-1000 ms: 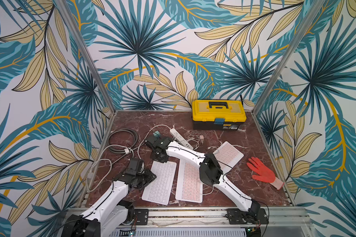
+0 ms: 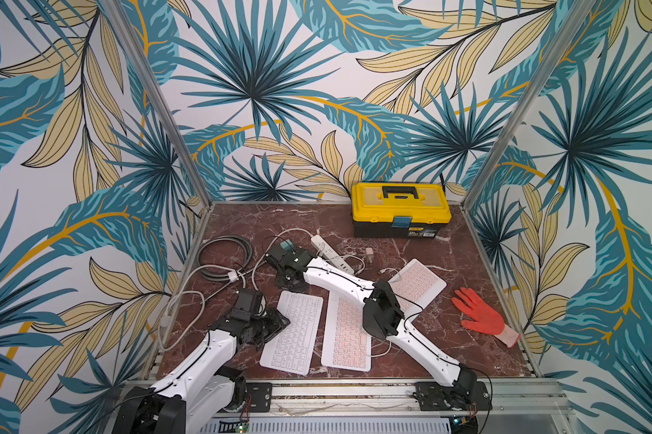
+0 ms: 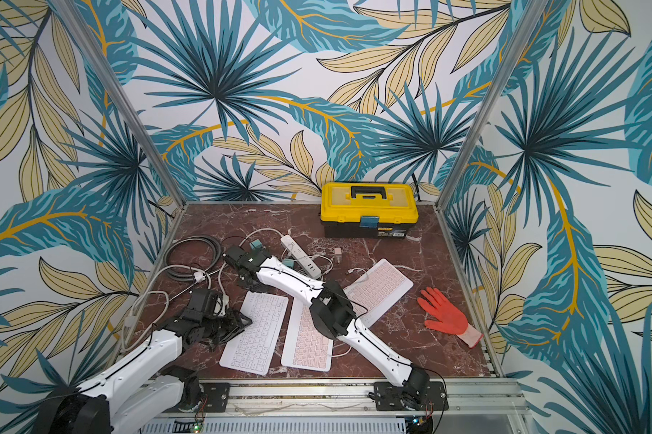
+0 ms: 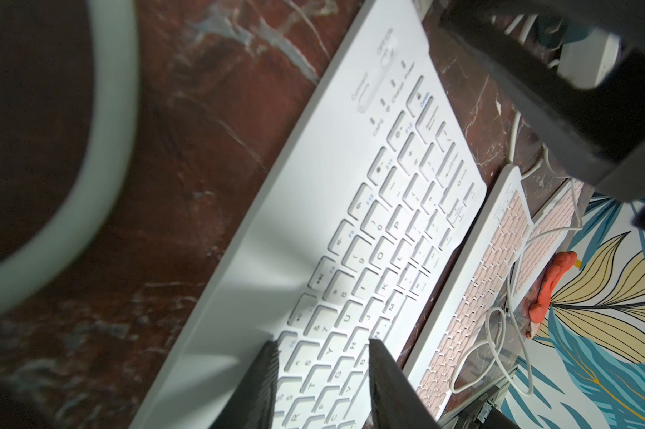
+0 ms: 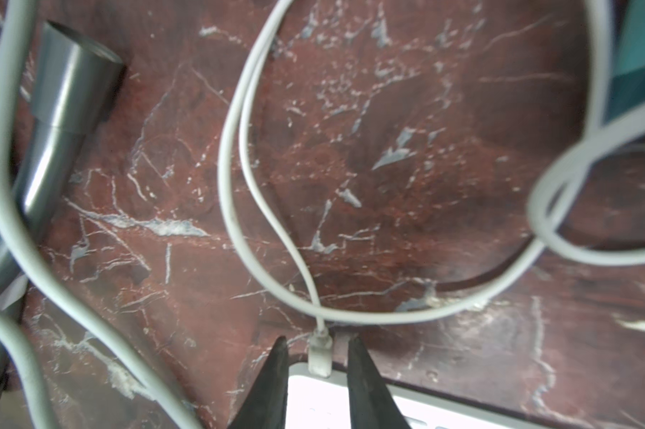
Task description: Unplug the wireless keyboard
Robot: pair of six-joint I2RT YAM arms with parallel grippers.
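The white keyboard (image 2: 291, 332) lies front centre-left. My left gripper is over its left edge and keys, fingertips over the top face with a gap between them, not gripping the keyboard. My right gripper is at the keyboard's far end, fingers apart either side of the small white cable plug (image 5: 320, 361), which sits at the keyboard edge with a thin white cable (image 5: 294, 254) running from it. Whether the fingers touch the plug cannot be told.
Two pink-keyed keyboards (image 2: 347, 343) lie to the right, with an orange glove (image 2: 477, 311) beyond. A power strip (image 2: 329, 249), yellow toolbox (image 2: 400, 206), coiled grey hose (image 3: 174, 249) and loose cables occupy the back and left.
My right gripper has shifted very slightly near the keyboard's far end. The left arm and the keyboards look unmoved.
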